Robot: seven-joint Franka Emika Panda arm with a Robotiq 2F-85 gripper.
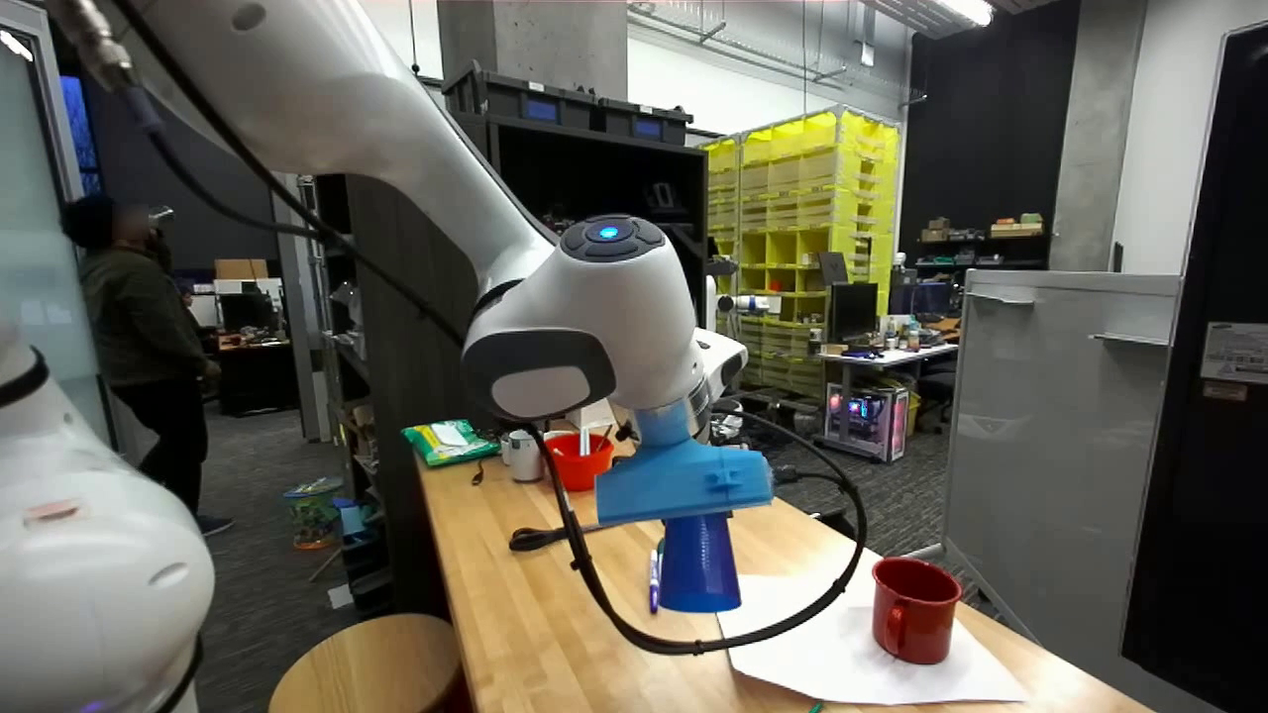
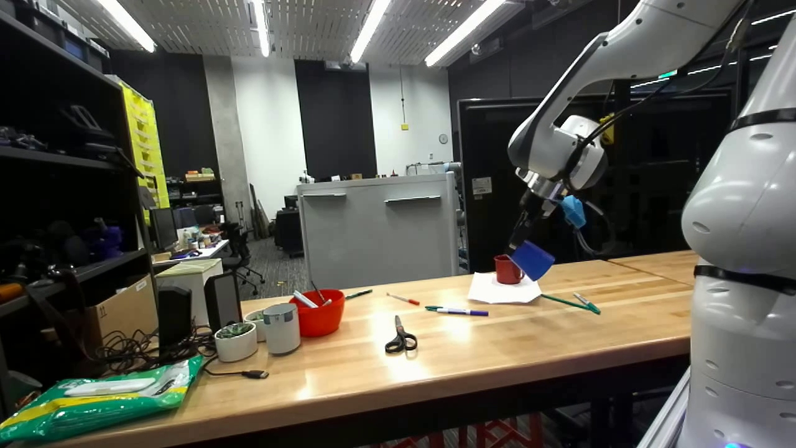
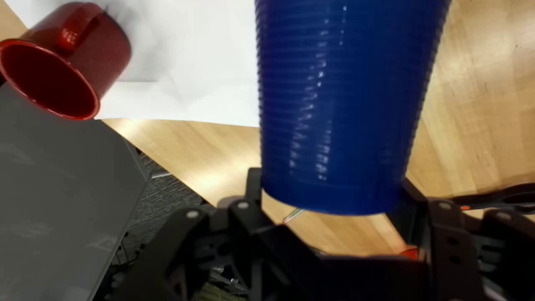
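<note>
Between the black fingers of my gripper is a ribbed blue cup [image 3: 346,100], and the gripper is shut on it near its narrow end. In exterior view 1 the blue cup [image 1: 698,564] hangs above the table, its wide end downward. Exterior view 2 shows the blue cup [image 2: 532,260] tilted, in front of a red mug from that side. The red mug [image 1: 915,610] stands upright on a white sheet of paper [image 1: 820,665], to the right of the cup and apart from it in exterior view 1. What the cup holds, if anything, is hidden.
Scissors [image 2: 401,337], pens [image 2: 462,310] and a red pen [image 2: 403,298] lie on the wooden table. A red bowl [image 2: 321,317], a grey mug [image 2: 282,328], a small plant pot [image 2: 236,342] and a green packet [image 2: 112,396] occupy one end. The front middle has the black scissors on it in exterior view 2.
</note>
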